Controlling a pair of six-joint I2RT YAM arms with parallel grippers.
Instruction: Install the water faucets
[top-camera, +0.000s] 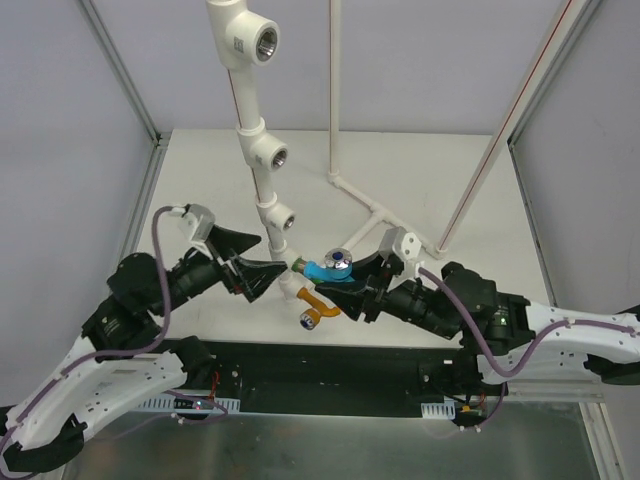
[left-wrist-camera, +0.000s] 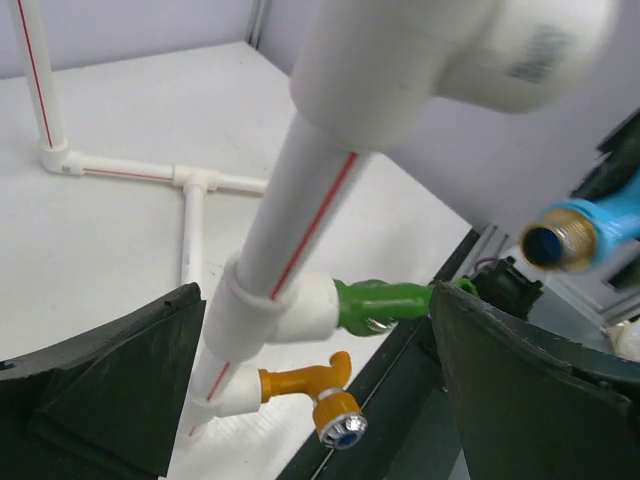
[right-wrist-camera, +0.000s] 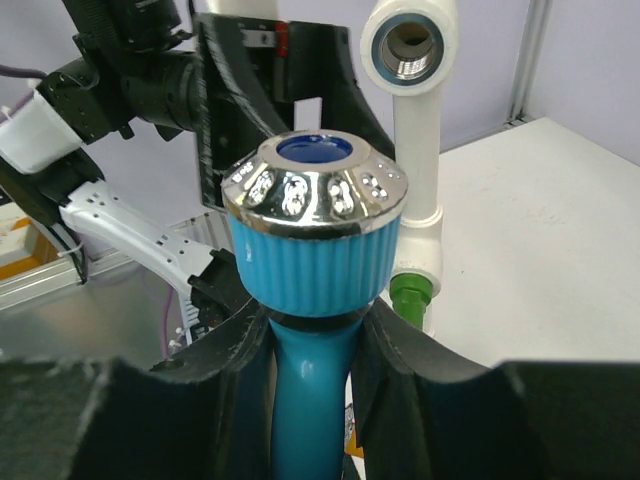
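Observation:
A blue faucet (top-camera: 335, 267) with a chrome cap hangs in the air, its neck clasped in my right gripper (top-camera: 352, 287). In the left wrist view the faucet's brass threaded end (left-wrist-camera: 552, 240) is bare and apart from the pipe. My left gripper (top-camera: 262, 262) is open and empty, left of the white upright pipe (top-camera: 246, 98). The pipe's third socket (top-camera: 284, 217) is empty; its thread shows in the right wrist view as the open socket (right-wrist-camera: 408, 50). Lower down, a green faucet (left-wrist-camera: 380, 303) and an orange faucet (left-wrist-camera: 305, 380) sit in their sockets.
Two more empty sockets, the top socket (top-camera: 266, 42) and the second socket (top-camera: 279, 157), face forward above. Behind lie thin white floor pipes (top-camera: 385, 214) on the white board (top-camera: 460, 190). The board's left part is bare.

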